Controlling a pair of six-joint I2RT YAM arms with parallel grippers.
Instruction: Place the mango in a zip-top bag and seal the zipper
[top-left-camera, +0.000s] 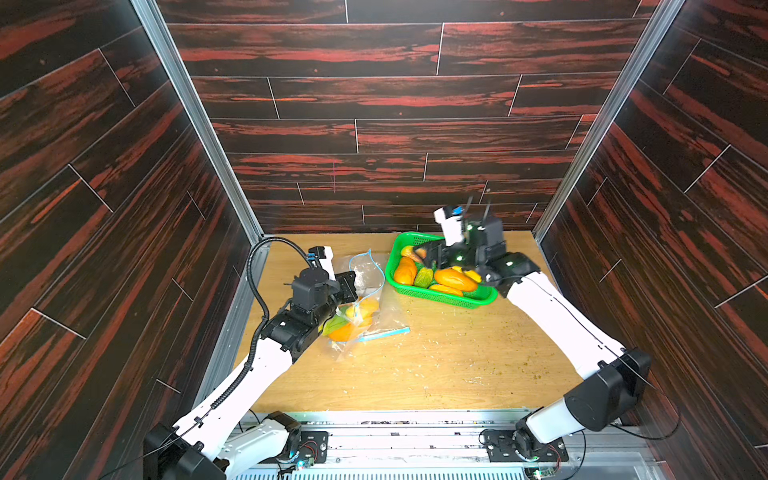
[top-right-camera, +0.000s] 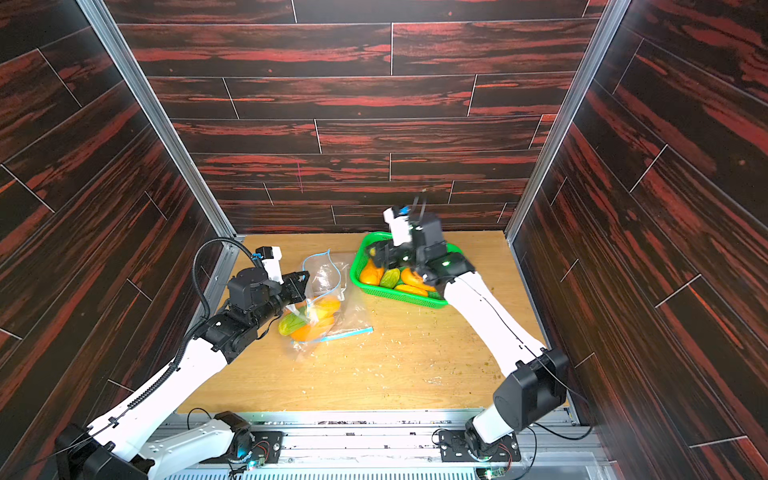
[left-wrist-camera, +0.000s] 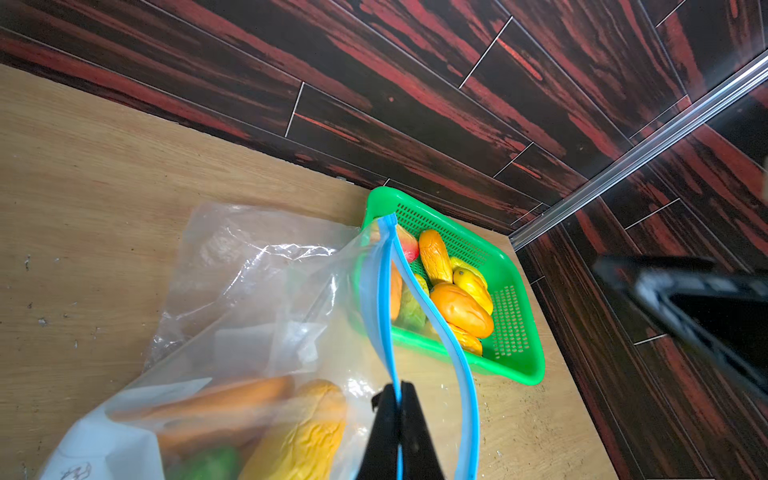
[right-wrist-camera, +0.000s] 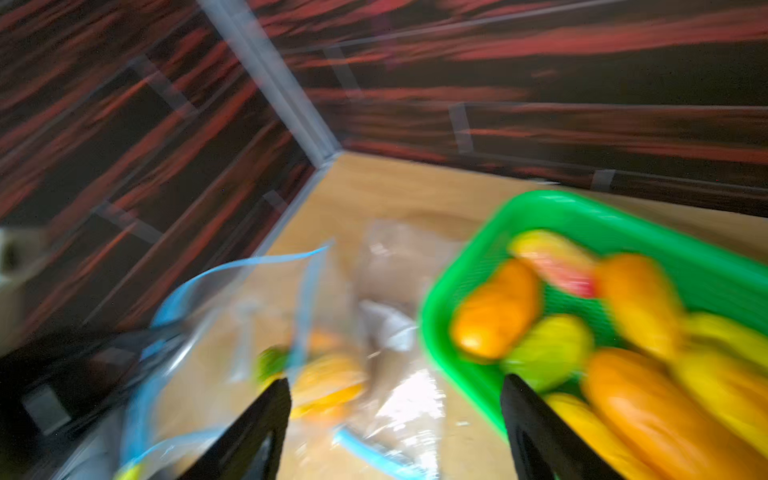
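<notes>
The clear zip-top bag has its blue zipper strip standing apart in a loop, with the mouth open. My left gripper is shut on one side of that mouth, the blue strip passing between its fingers. Yellow, orange and green mangoes rest inside the bag; the yellow mango shows through the film in the left wrist view. My right gripper is open and empty, its fingers apart, above the left part of the green basket in the top views. The right wrist view is blurred.
The green basket holds several mangoes, among them a large orange mango, and stands at the back against the bag's right side. A blue strip lies along the bag's front right edge. The table's front right is clear.
</notes>
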